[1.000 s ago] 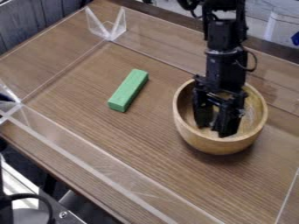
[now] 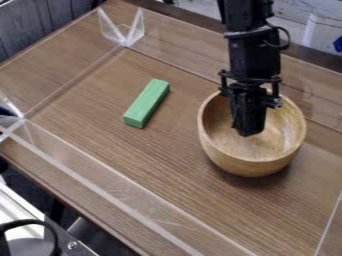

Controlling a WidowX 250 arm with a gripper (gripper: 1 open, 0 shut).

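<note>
A wooden bowl (image 2: 251, 152) sits on the table at the right. My black gripper (image 2: 247, 118) hangs over the bowl, its lower end within the rim's outline, and looks shut. I see nothing clearly held between its fingers. A green block (image 2: 146, 103) lies to the left of the bowl, apart from it.
The wooden table (image 2: 107, 165) is mostly clear at the left and front. Clear plastic walls run along it, and a small clear piece (image 2: 123, 35) stands at the back left. Black cables and metal show at the lower left corner.
The gripper has risen from down inside the bowl to above it. The bowl and green block look unmoved.
</note>
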